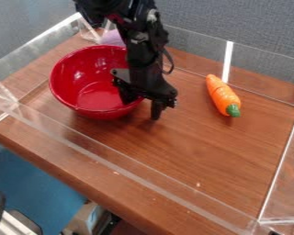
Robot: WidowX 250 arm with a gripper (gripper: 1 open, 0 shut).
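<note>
A red bowl [84, 79] rests on the wooden tabletop at the back left. My black gripper [142, 99] is low at the bowl's right side, its fingers at or over the rim; whether they are open or closed on anything is hard to make out. An orange carrot [220, 93] with a green tip lies on the wood to the right, apart from the gripper.
Clear low walls border the wooden table [175, 170]. A pale purple object [110, 37] is partly hidden behind the bowl and arm. The front and right middle of the tabletop are clear.
</note>
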